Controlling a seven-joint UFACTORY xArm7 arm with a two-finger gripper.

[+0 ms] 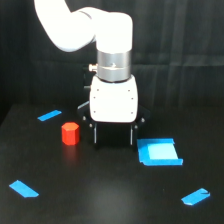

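A red block stands on the dark table, left of the arm. My gripper hangs below the white arm, to the right of the block and apart from it. Its dark, thin fingers are spread wide, and nothing shows between them. To the right lies a square marked in blue tape, with a pale patch inside it. The red block is well outside that square.
Strips of blue tape lie at the back left, front left and front right. The middle front of the dark table is clear. A dark curtain hangs behind.
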